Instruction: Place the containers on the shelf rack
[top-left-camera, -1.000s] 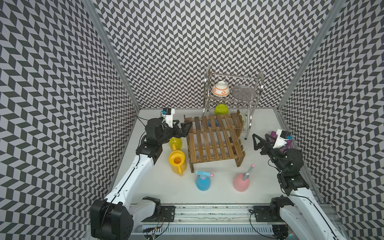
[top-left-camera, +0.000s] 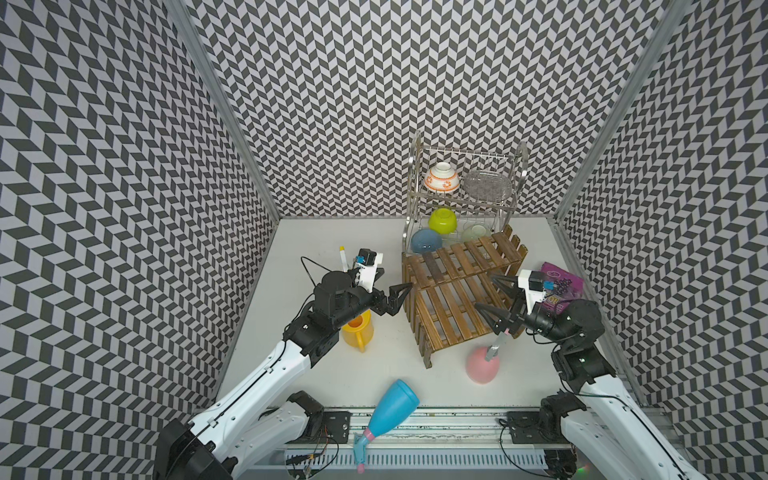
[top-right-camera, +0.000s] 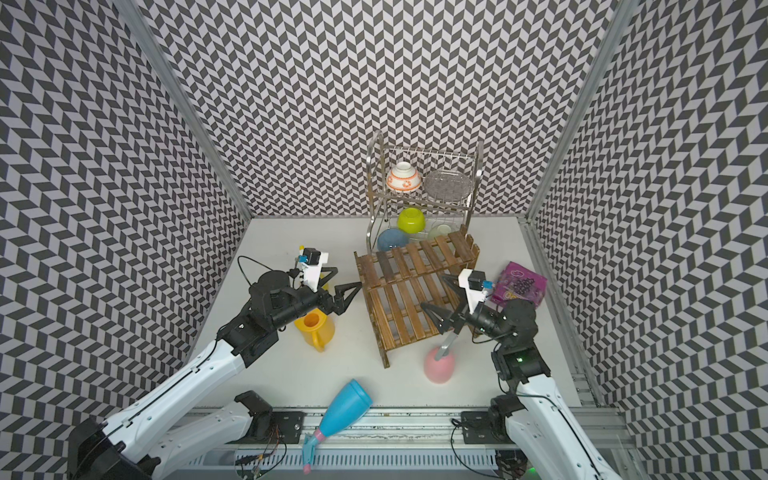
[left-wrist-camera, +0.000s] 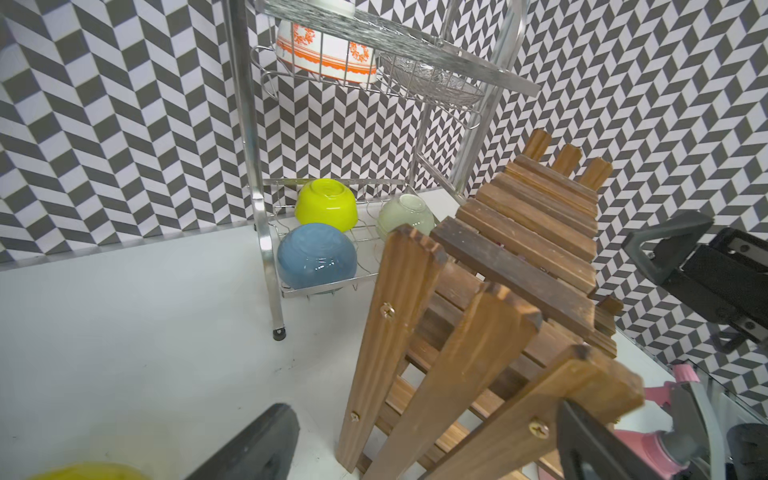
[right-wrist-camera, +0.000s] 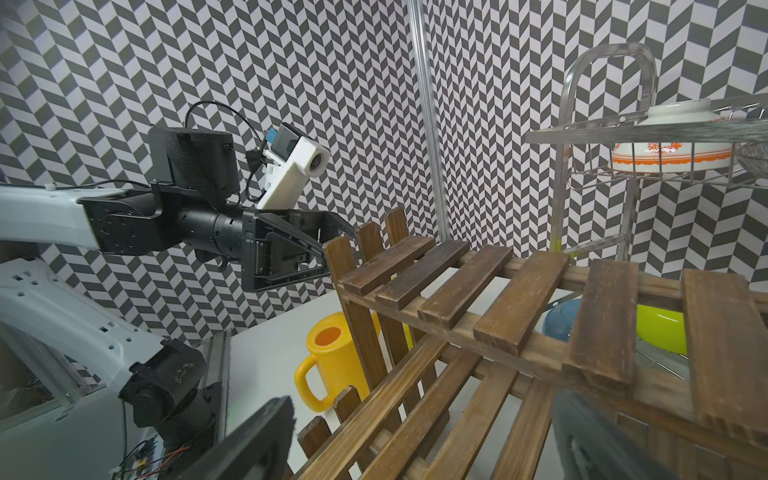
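A slatted wooden shelf (top-left-camera: 460, 300) stands tilted askew at mid table. The yellow watering can (top-right-camera: 317, 332) (right-wrist-camera: 340, 368) stands on the table left of it. My left gripper (top-left-camera: 392, 292) is open at the shelf's left end posts, above and right of the can. My right gripper (top-left-camera: 496, 300) is open over the shelf's right part. Neither shows anything held between its fingers.
A metal rack (top-left-camera: 518, 160) with bowls stands behind. A blue sprayer (top-left-camera: 388, 412) lies tipped over at the front edge; a pink sprayer (top-left-camera: 482, 366) stands front right. A purple package (top-right-camera: 520, 280) lies right. The back-left table is clear.
The shelf has shifted right and turned askew. My left gripper has moved forward and right, the right gripper left and forward. The blue sprayer has toppled over the front edge.
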